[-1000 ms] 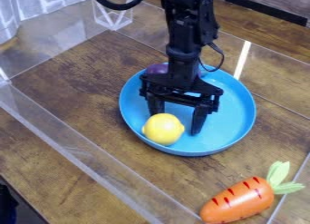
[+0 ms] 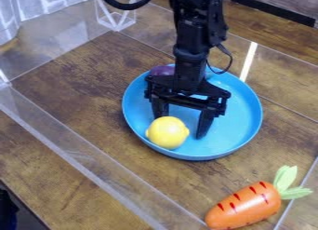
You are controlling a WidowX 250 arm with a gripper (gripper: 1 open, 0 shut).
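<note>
My black gripper (image 2: 187, 111) reaches down from the top into a blue bowl (image 2: 233, 133), its two fingers open and spread above the bowl's floor. Just below the left finger, toward the front of the bowl, rests a yellow round object (image 2: 166, 132). Behind the gripper, at the back left of the bowl, a dark purple object (image 2: 162, 71) is partly hidden by the arm.
An orange toy carrot (image 2: 246, 205) with green leaves lies on the wooden table (image 2: 69, 75) at the front right, outside the bowl. A clear strip runs along the left and front. The table left of the bowl is bare.
</note>
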